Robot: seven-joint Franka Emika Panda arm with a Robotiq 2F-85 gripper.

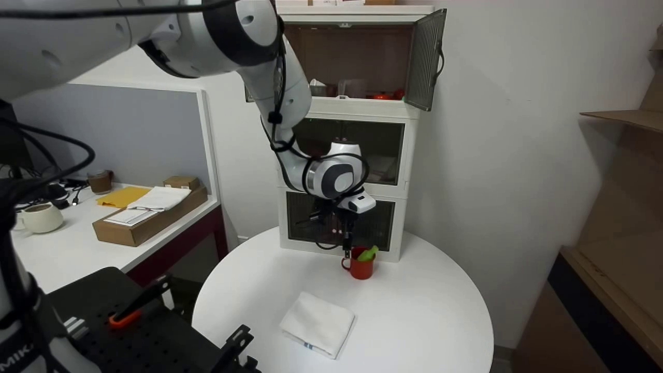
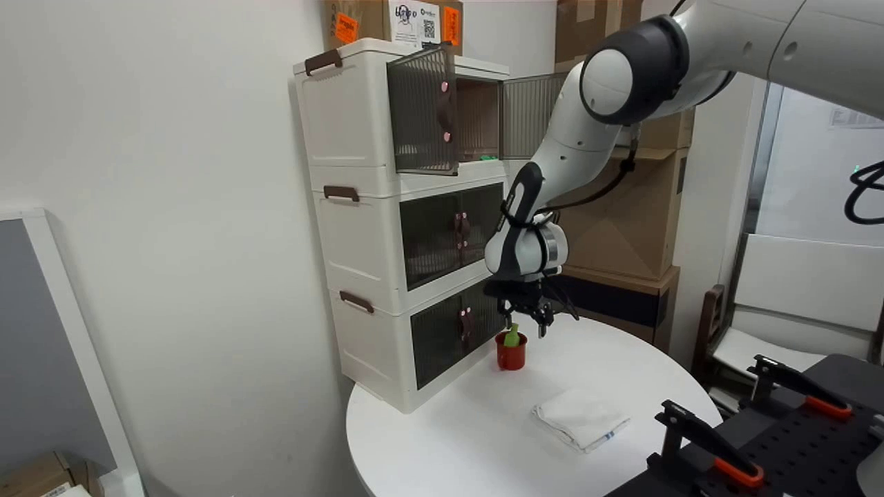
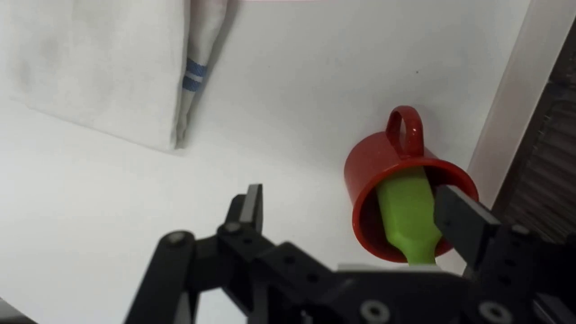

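A red mug [image 1: 361,268] stands upright on the white round table, close to the foot of the cabinet. Inside it leans a green utensil [image 3: 407,208], its narrow end rising out over the rim. My gripper is open just above the mug, one finger [image 3: 464,221] over the mug's opening beside the green utensil and the other finger [image 3: 251,208] off to the side above bare table. Nothing is held. A folded white towel [image 2: 581,417] with blue stripes lies on the table, apart from the mug.
The stacked cabinet [image 2: 364,273] rises right behind the mug; its top doors [image 1: 426,59] hang open and the lower ones are closed. Clear table surrounds the towel. Black clamps [image 2: 713,443] sit on the dark mount at the table's near side.
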